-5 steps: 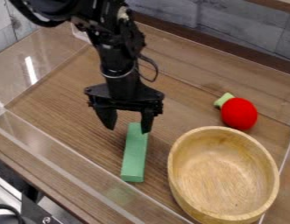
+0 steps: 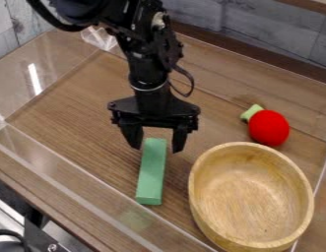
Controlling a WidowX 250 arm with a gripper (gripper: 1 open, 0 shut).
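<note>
My black gripper [image 2: 152,138] hangs over the wooden table, just above the upper end of a green bar [image 2: 151,177] that lies lengthwise on the table. The two dark fingers stand apart on either side of that end, with a gap between them. Nothing is seen held.
A large tan wooden bowl [image 2: 251,226] fills the lower right. Behind it lies a red tomato-like object [image 2: 268,128] with a green top. The left side of the table [image 2: 67,118] is clear; a wall stands at the back right.
My gripper has shifted slightly since about a second ago. The bar, bowl and red object have not moved.
</note>
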